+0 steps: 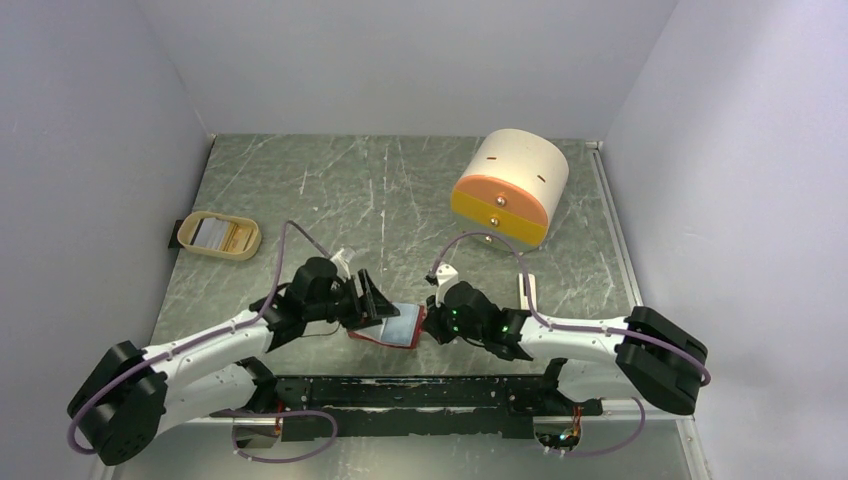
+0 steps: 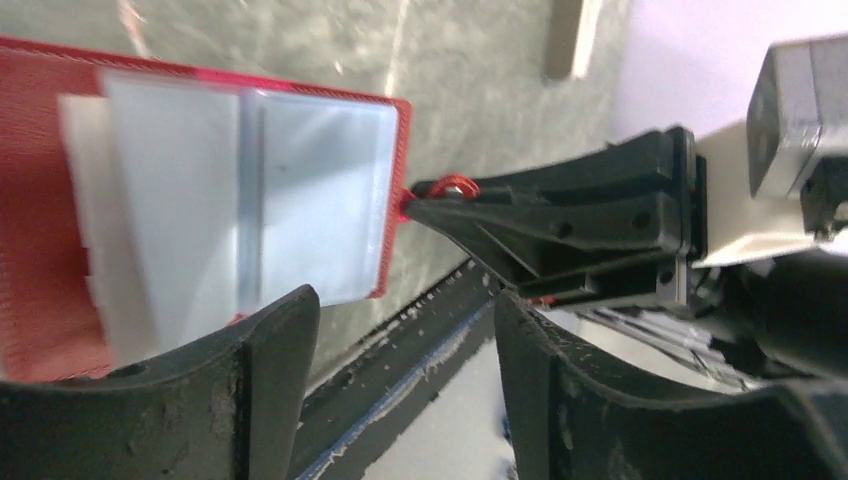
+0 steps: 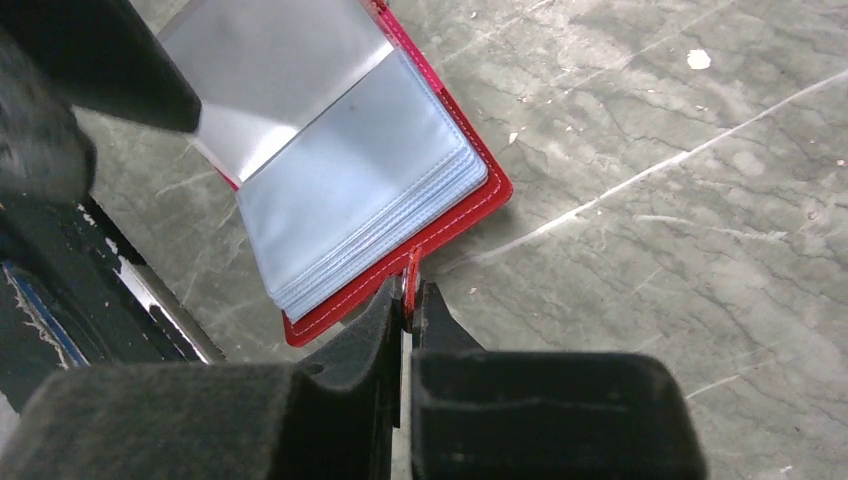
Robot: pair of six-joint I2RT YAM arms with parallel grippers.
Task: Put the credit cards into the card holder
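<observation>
The red card holder (image 1: 414, 338) lies open between my two grippers, its pale blue-white sleeves (image 3: 355, 170) spread and its far flap lifted. My right gripper is shut on the holder's red edge, which shows as a thin strip between its fingertips. Over the sleeves is my left gripper, its fingers apart and nothing seen between them. In the left wrist view, part of the holder (image 2: 390, 225) runs out of frame. White and tan cards (image 1: 213, 234) sit in the tan tray (image 1: 242, 253) at the far left.
At the back right stands a rounded cream box (image 1: 525, 165) with orange and yellow drawer fronts. A small white item (image 1: 527, 291) lies behind my right arm. The middle and back left of the table are clear.
</observation>
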